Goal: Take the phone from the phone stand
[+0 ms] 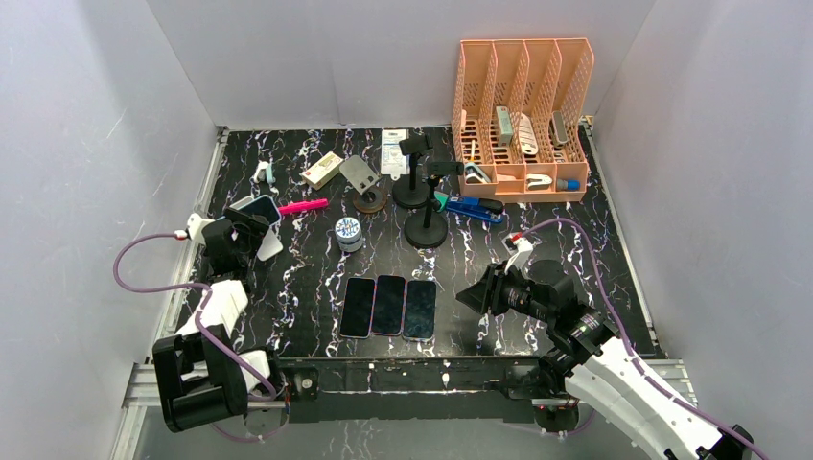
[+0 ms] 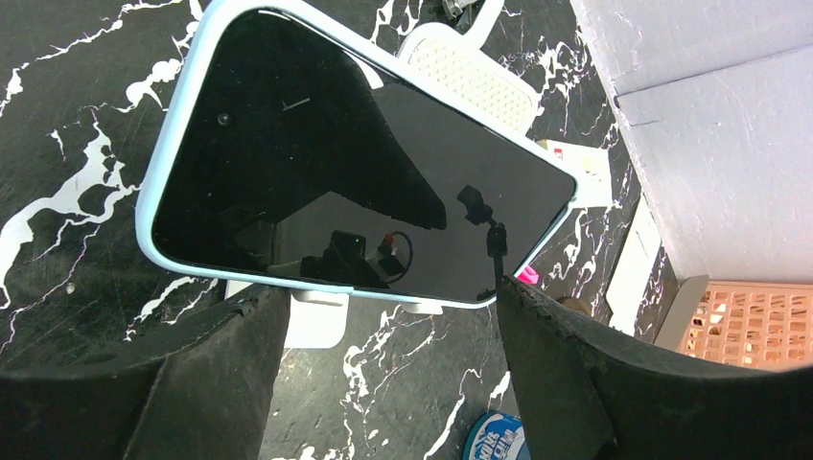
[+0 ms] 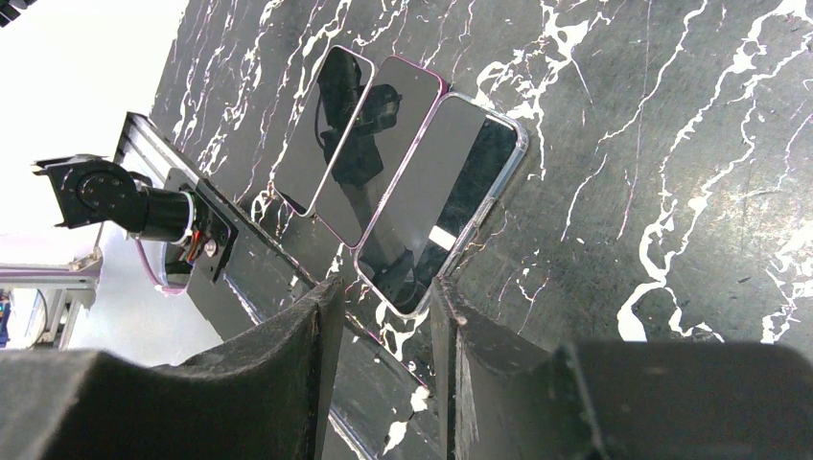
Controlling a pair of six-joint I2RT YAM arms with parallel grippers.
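A phone with a pale blue case (image 2: 355,163) rests screen up on a white phone stand (image 2: 312,326) at the left of the table, also visible in the top view (image 1: 260,208). My left gripper is open at the phone's lower edge, its fingers apart on either side, over the stand's base. My right gripper hangs over the front right of the table with its fingertips apart and nothing between them, beside three phones lying flat (image 1: 388,305).
Black stands (image 1: 425,228), a grey stand (image 1: 359,172), a round tin (image 1: 348,232) and a pink object (image 1: 303,206) occupy the middle and back. A peach organiser (image 1: 519,77) fills the back right. The front right tabletop is mostly bare.
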